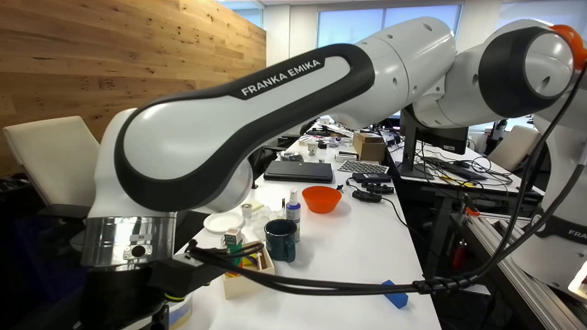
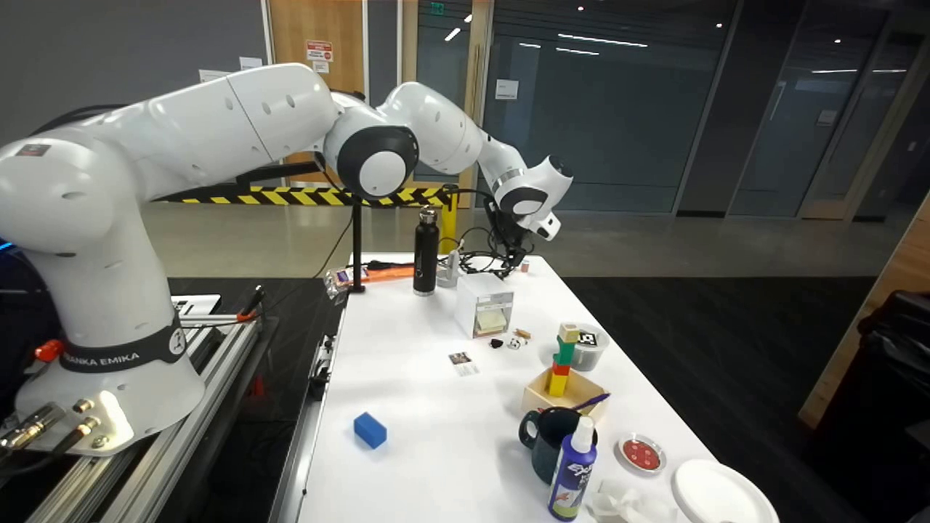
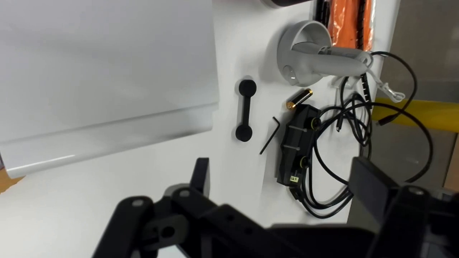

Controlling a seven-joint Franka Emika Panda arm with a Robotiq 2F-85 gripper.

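In the wrist view my gripper is open, its two dark fingers [image 3: 201, 176] wide apart with nothing held between them. It hangs over the far end of the white table, pointing down. Below and ahead of it lie a black dumbbell-shaped piece [image 3: 245, 111], a hex key [image 3: 270, 135], a battery [image 3: 299, 99] and a black device [image 3: 297, 146] with coiled cables. A large white box [image 3: 107, 60] fills the upper left; exterior view 2 shows this box [image 2: 484, 305] upright beside the arm. The fingertips are not clearly visible in either exterior view.
A grey VR controller [image 3: 301, 53] and a black bottle [image 2: 425, 253] stand close by. Elsewhere are a wooden tray [image 2: 536, 396] with stacked blocks, a dark mug [image 2: 549, 444], a spray bottle [image 2: 572, 475], a blue block [image 2: 370, 430] and an orange bowl [image 1: 321, 199]. The table's middle is mostly clear.
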